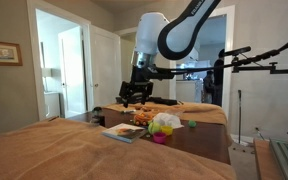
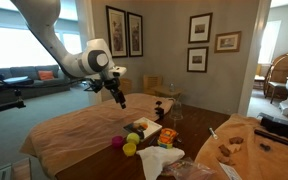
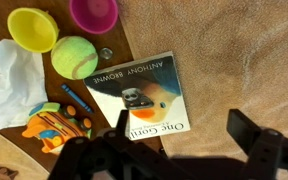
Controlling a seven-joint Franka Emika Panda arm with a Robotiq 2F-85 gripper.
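Note:
My gripper stands open with nothing between its fingers, and hangs in the air over the table in both exterior views. Below it in the wrist view lies a picture book (image 3: 169,75) titled "One Gorilla", flat on the table beside the tan cloth. A small dark and silver shape (image 3: 136,98) shows on its cover; I cannot tell whether it is an object or printed. Left of the book are a tennis ball (image 3: 74,57), a yellow cup (image 3: 33,29), a magenta cup (image 3: 93,13), a blue crayon-like stick (image 3: 76,97) and an orange toy (image 3: 56,126).
White crumpled paper or cloth (image 3: 9,85) lies left of the toys. Tan cloth (image 3: 229,60) covers the table right of the book and is bare there. In exterior view 2, a clear plastic bag (image 2: 189,170) lies near the front edge.

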